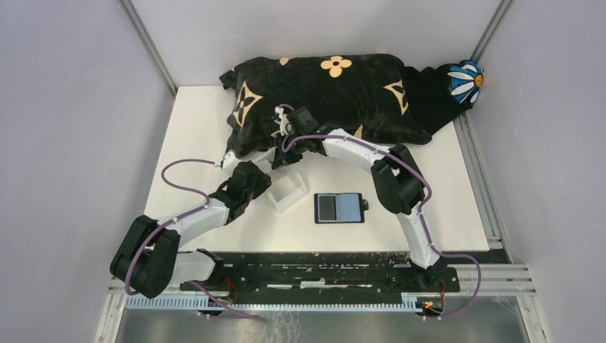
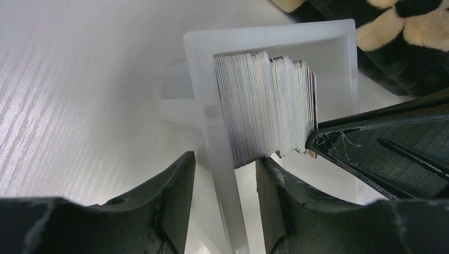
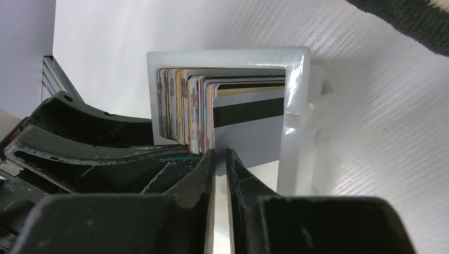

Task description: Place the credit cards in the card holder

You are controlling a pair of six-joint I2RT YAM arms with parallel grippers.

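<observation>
Many cards (image 2: 267, 106) stand packed on edge in one end of a white box (image 1: 293, 198). The front one, a grey card (image 3: 249, 135) with a black stripe, faces the right wrist view. My right gripper has its fingertips at that card's lower left corner, with a narrow gap between them; no card shows clearly gripped. My left gripper stands part open, its fingers on either side of the box's long wall. In the top view both grippers hide much of the box. The black card holder (image 1: 339, 208) lies open on the table, its clear pockets facing up.
A black cushion (image 1: 321, 86) with flower patterns fills the back of the table, close behind the box. White table (image 1: 443, 200) is bare to the right of the card holder. Both arms' tips are very close together over the box.
</observation>
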